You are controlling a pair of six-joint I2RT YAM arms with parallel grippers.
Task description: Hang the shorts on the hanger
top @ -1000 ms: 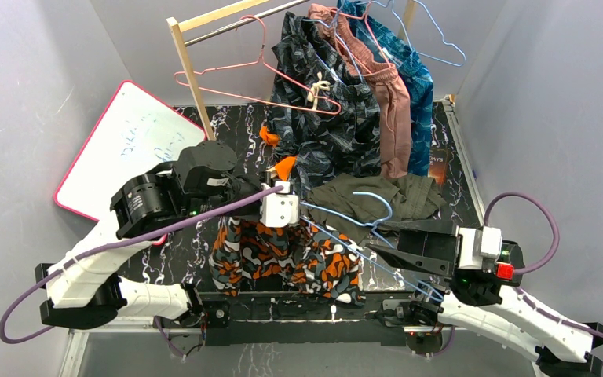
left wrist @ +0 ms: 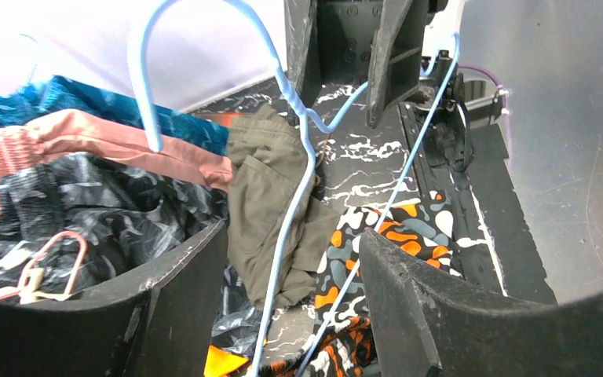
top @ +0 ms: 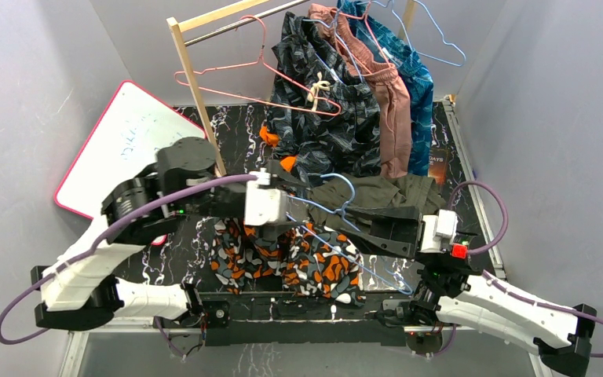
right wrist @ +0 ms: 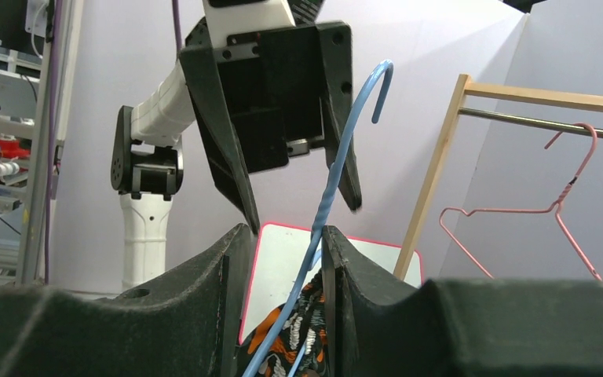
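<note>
Both wires of the blue hanger run into the gap between my left gripper's spread fingers. In the top view, the left gripper's fingers stand apart at the hanger's left end. My right gripper is open around the neck region; the right wrist view shows the hanger slanting up through the gap between its fingers, hook on top. Below lie the orange, black and grey camouflage shorts at the table's front. Whether the hanger's lower end is inside the shorts cannot be told.
Dark green folded clothing lies behind the hanger. A rack holds black, pink and blue garments, plus an empty pink hanger on its left side. A whiteboard leans at the left.
My right gripper has moved left, bringing its fingers around the hanger's neck; the hook has shifted left too. The left gripper has drawn slightly left and its fingers have spread.
</note>
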